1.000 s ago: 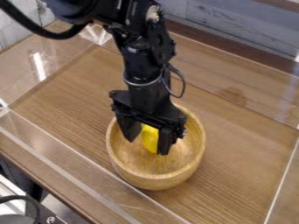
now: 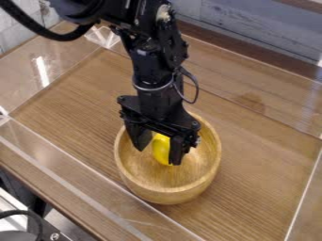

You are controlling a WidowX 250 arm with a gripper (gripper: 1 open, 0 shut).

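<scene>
A round tan bowl [image 2: 168,188] sits on the wooden table in the middle of the camera view. A yellow object [image 2: 160,149] lies inside it, partly hidden by my black gripper [image 2: 157,139]. The gripper reaches down into the bowl from above, its fingers apart around the yellow object; whether they touch it cannot be told.
The wooden table [image 2: 258,113] is clear to the right and at the left. A pale wall runs along the back. A black cable lies at the bottom left corner.
Very little differs; the gripper has shifted slightly over the yellow object in the bowl.
</scene>
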